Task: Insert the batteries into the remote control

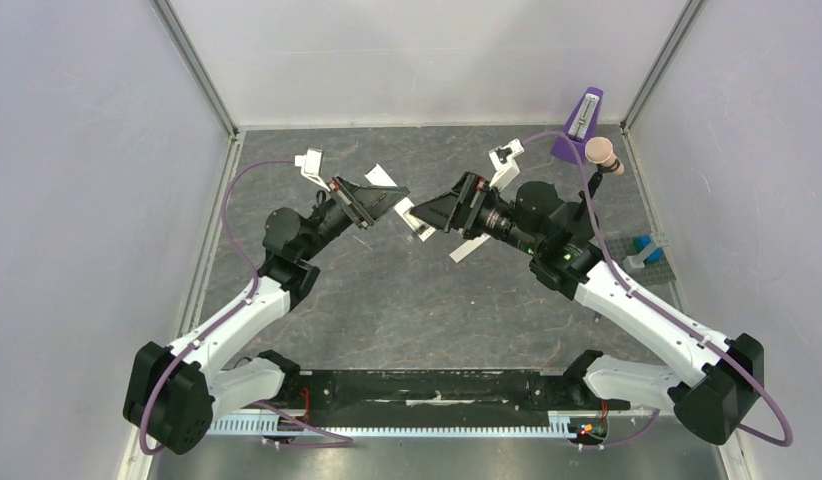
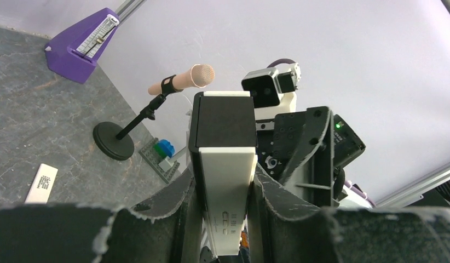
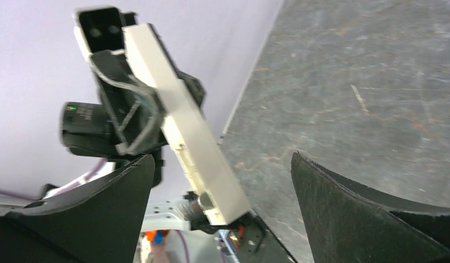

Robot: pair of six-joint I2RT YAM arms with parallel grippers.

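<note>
The white remote control (image 1: 380,178) is held in mid-air by my left gripper (image 1: 393,198), which is shut on it; the left wrist view shows it end-on (image 2: 225,192) between the fingers. In the right wrist view the remote (image 3: 195,142) is tilted, with a battery (image 3: 205,201) visible at its lower compartment. My right gripper stands open beside it, nothing between its fingers, close to that lower end in the top view (image 1: 424,211).
A white strip, likely the battery cover (image 2: 41,183), lies on the floor. A purple metronome (image 1: 577,126), a microphone on a stand (image 2: 182,80) and a tray with blue blocks (image 1: 637,255) stand at the right. The front floor is clear.
</note>
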